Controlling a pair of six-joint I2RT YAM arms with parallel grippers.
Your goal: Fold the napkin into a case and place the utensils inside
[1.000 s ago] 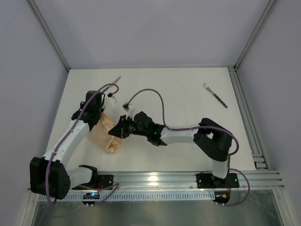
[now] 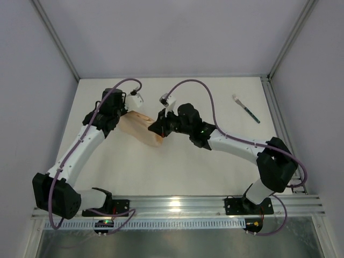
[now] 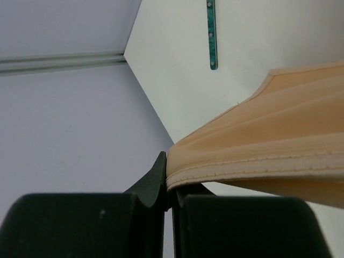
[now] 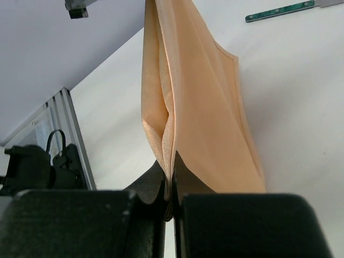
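A peach napkin [image 2: 137, 127] hangs stretched between my two grippers, its lower part sagging over the left half of the white table. In the left wrist view, my left gripper is shut on one hemmed edge of it. My right gripper pinches another edge, with folds of cloth bunched upward from its fingers in the right wrist view. Far to the right lies a fork [image 2: 246, 109] with a green handle. A second green-handled utensil [image 3: 212, 35] rests on the table beyond the cloth; in the top view, the left arm hides it.
The white table [image 2: 215, 166] is bare across the middle and front right. Walls close it in at the sides and back, and a metal rail [image 2: 174, 203] runs along the front edge.
Both grippers have moved rightward and toward the back with the napkin. The cloth is now pulled out more sideways. The fork has stayed put.
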